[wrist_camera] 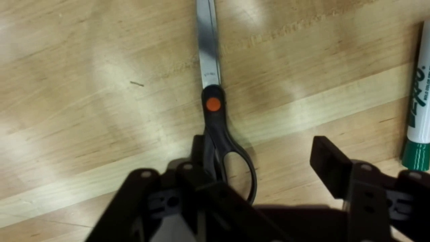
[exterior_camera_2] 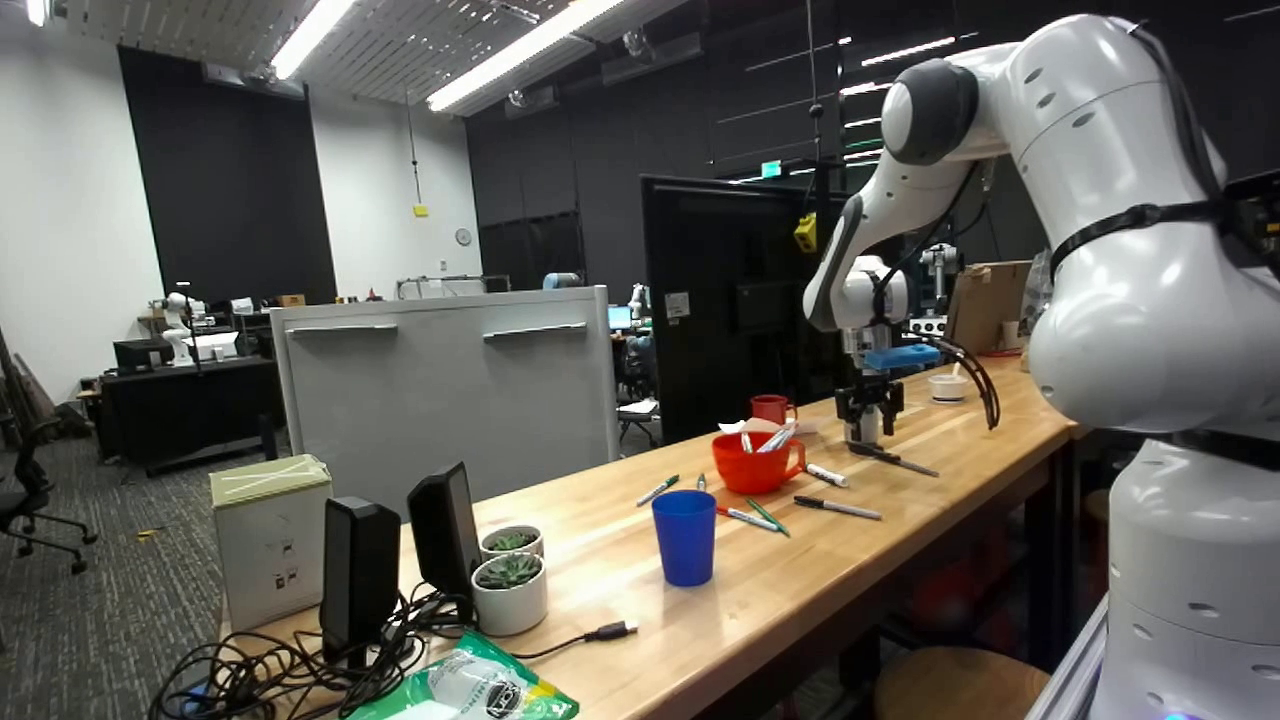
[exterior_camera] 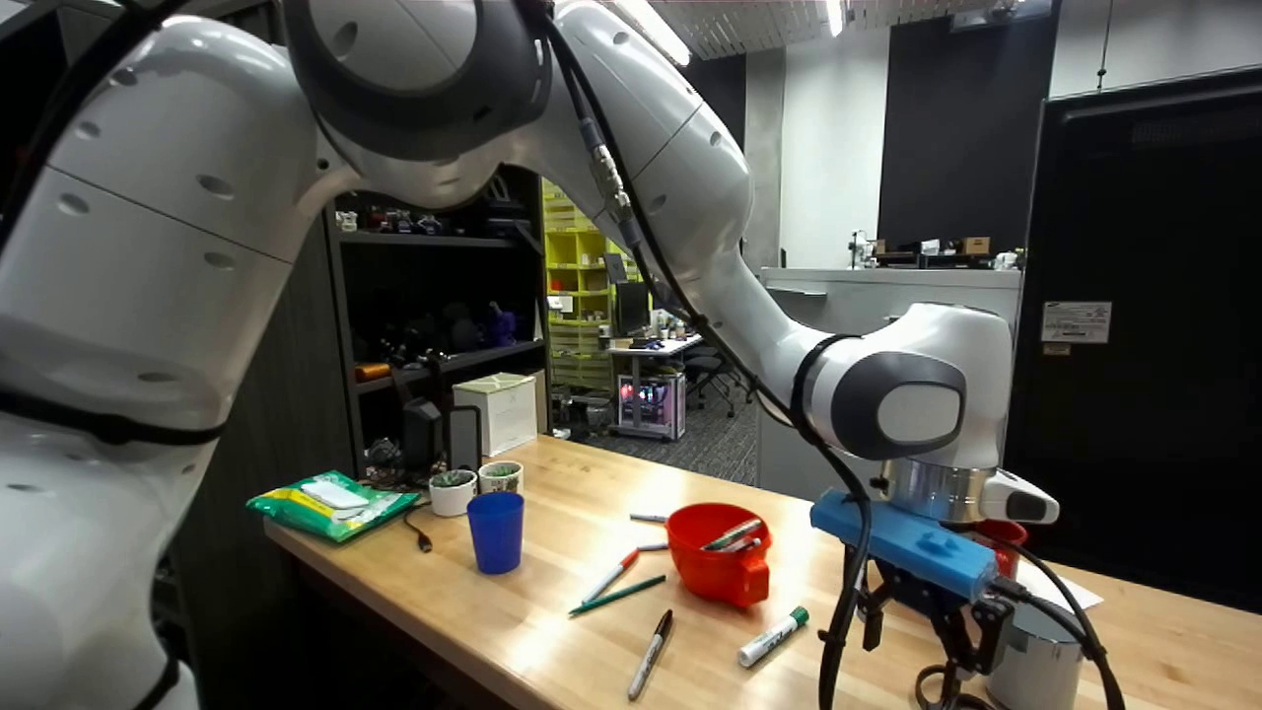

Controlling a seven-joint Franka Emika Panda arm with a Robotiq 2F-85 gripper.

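Black-handled scissors (wrist_camera: 213, 121) with an orange pivot dot lie flat on the table in the wrist view, blades towards the top. My gripper is over the handle end with its fingers apart. The left finger (wrist_camera: 197, 149) overlaps the left handle loop, partly hiding it; contact cannot be told. The right finger (wrist_camera: 328, 161) stands well clear over bare wood. Exterior view 1 shows the gripper (exterior_camera: 923, 645) low over the table, just above the scissors' handle (exterior_camera: 941, 686). Nothing is seen held between the fingers.
A shiny metal cup (exterior_camera: 1041, 663) stands close beside the gripper, partly hidden by it. A green-capped marker (exterior_camera: 774, 637), a black pen (exterior_camera: 651, 653) and a red bowl (exterior_camera: 716, 568) holding markers lie to the left. Further off is a blue cup (exterior_camera: 494, 532).
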